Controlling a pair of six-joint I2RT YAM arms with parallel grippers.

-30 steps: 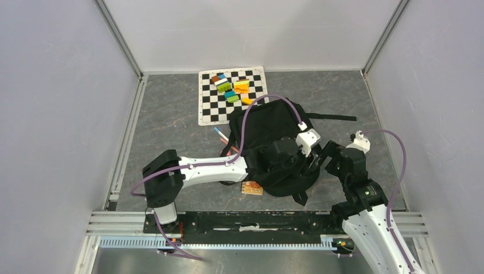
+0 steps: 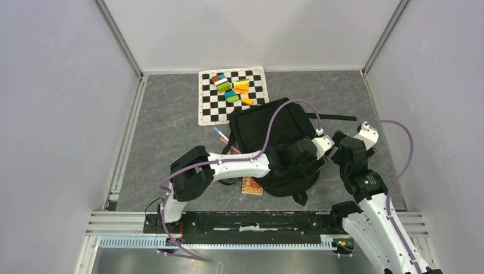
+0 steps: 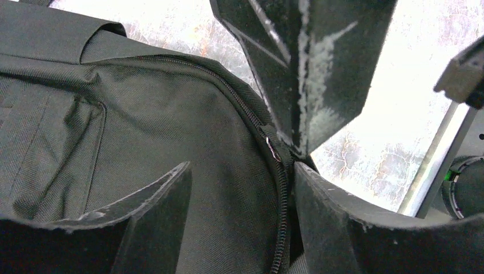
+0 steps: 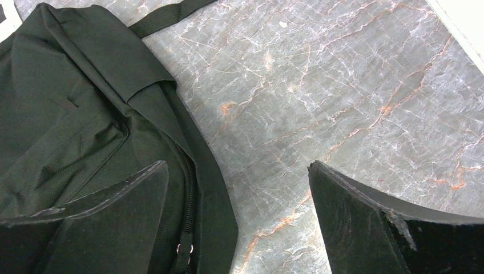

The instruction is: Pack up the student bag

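The black bag (image 2: pixel 257 123) lies on the grey table, its zipper running along the right side. My left gripper (image 2: pixel 317 160) is over that right edge; in the left wrist view its open fingers straddle the zipper, the right one beside the zipper pull (image 3: pixel 273 149). My right gripper (image 2: pixel 349 145) stands open just right of the bag. In the right wrist view, the zipper pull (image 4: pixel 184 249) shows between its fingers at the bottom, below them on the bag. An orange item (image 2: pixel 251 185) and several pens (image 2: pixel 221 134) lie partly hidden by the bag and left arm.
A checkered board (image 2: pixel 208 117) with several coloured blocks stands at the back. A black strap (image 2: pixel 337 116) stretches right from the bag. The table's left part is clear. White walls surround the workspace.
My left gripper has moved right along the bag toward its edge. My right gripper has shifted right and slightly toward the back.
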